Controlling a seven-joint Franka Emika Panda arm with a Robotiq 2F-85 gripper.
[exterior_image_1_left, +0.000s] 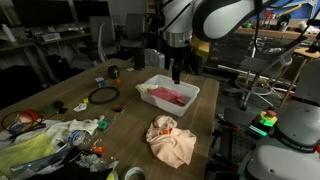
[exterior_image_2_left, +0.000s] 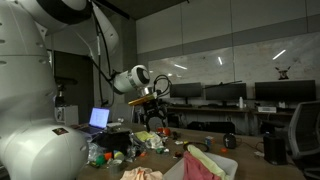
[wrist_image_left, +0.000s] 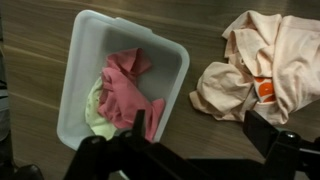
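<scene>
My gripper (exterior_image_1_left: 177, 78) is open high above the table, by the white bin's edge, with nothing between its fingers. In the wrist view, its dark fingers (wrist_image_left: 262, 135) stand wide apart along the lower edge. The white bin (wrist_image_left: 178, 75) lies to the left in that view and holds a crumpled pink cloth (wrist_image_left: 128, 95) and a pale yellow-green cloth (wrist_image_left: 97, 108). Outside the bin, a rumpled peach cloth (wrist_image_left: 270, 60) with a small orange patch rests on the wooden table. Exterior view 1 shows that peach cloth (exterior_image_1_left: 175, 148) nearer the robot than the bin.
Left of the bin lies a black ring (exterior_image_1_left: 102, 96) of cable. Small parts, cloths and a yellow-green bundle (exterior_image_1_left: 28, 150) clutter the table's left side. A metal cup (exterior_image_1_left: 135, 173) stands at the front edge. Bare wood lies between the clutter and the bin.
</scene>
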